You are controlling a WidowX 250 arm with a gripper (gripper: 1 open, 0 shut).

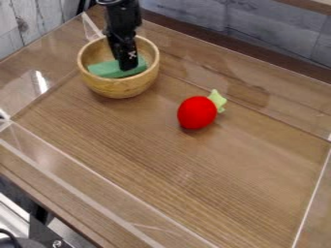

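My dark gripper [127, 53] reaches down from the top into a tan round bowl [119, 84] at the upper left. A green object [111, 70] lies in the bowl at the fingertips; the gripper looks closed on it, though the fingers are small and hard to make out. A red round object [196, 112] sits on the wooden table to the right, with a small pale green piece [219, 99] behind it.
The wooden table [165, 184] is clear across the front and right. Dark cables [11, 234] show at the lower left corner, beyond the table's edge.
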